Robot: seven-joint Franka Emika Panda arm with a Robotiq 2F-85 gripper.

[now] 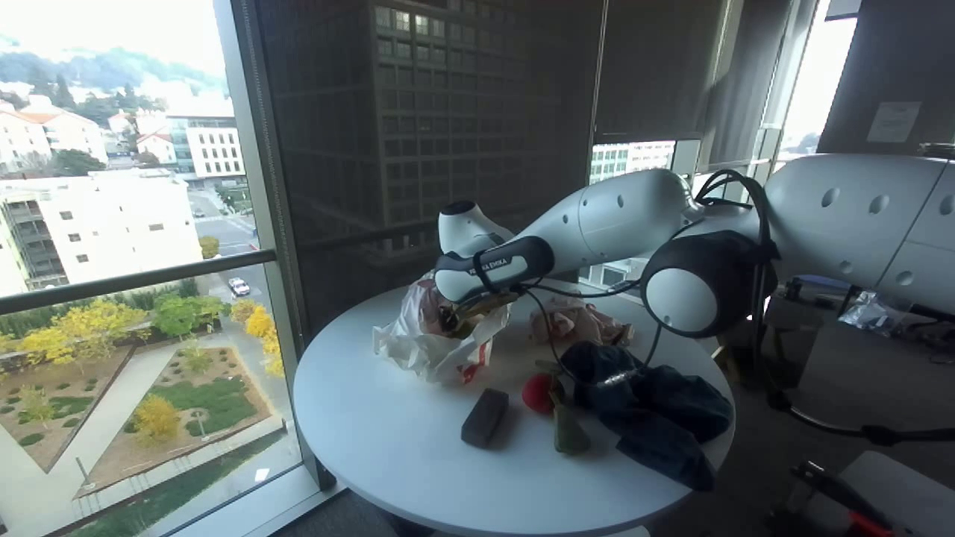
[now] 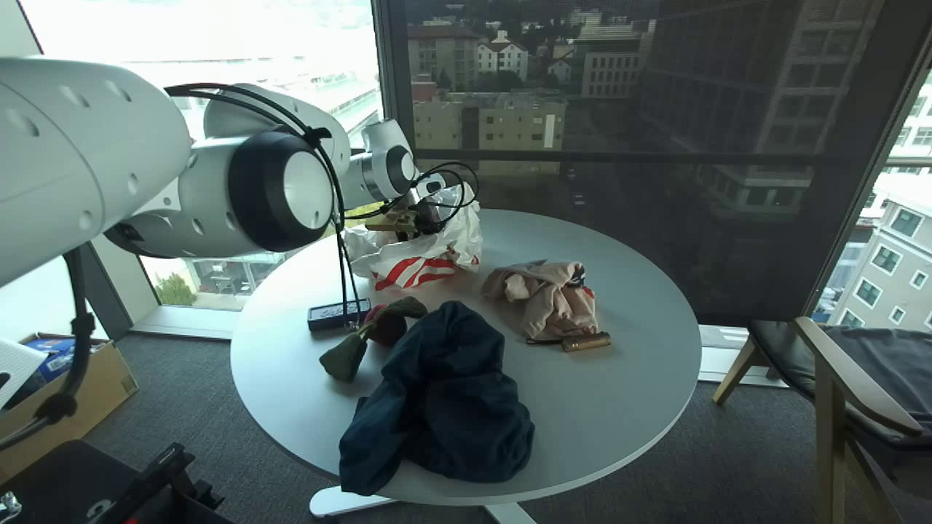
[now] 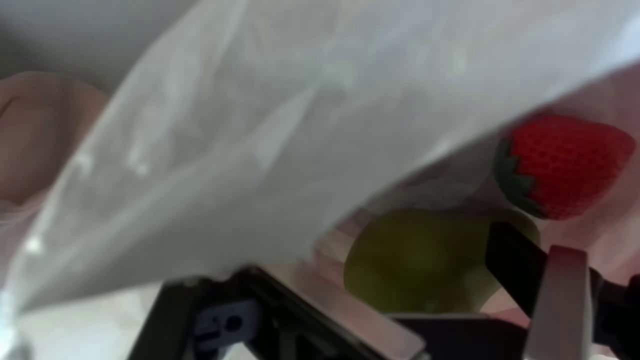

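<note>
A white plastic bag (image 1: pixel 421 344) with red markings stands open on the round table (image 1: pixel 385 447). My gripper reaches down into its mouth, the two fingers spread apart. In the wrist view a green, pear-like fruit (image 3: pixel 414 258) lies just beyond and partly between the fingers, its lower part hidden by them. Beside it is a red strawberry (image 3: pixel 573 165) with green leaves. A pale sheet of the bag's plastic covers much of the wrist view. Whether the fingers touch the fruit I cannot tell. Both exterior views hide the fingertips behind the bag and hand.
A dark block (image 1: pixel 485 418), a red round item (image 1: pixel 538 394) and a green pear-shaped item (image 1: pixel 569 431) sit in front. Dark blue cloth (image 2: pixel 454 402) and a crumpled beige cloth (image 2: pixel 546 301) lie nearby. The table's right side (image 2: pixel 629 367) is bare.
</note>
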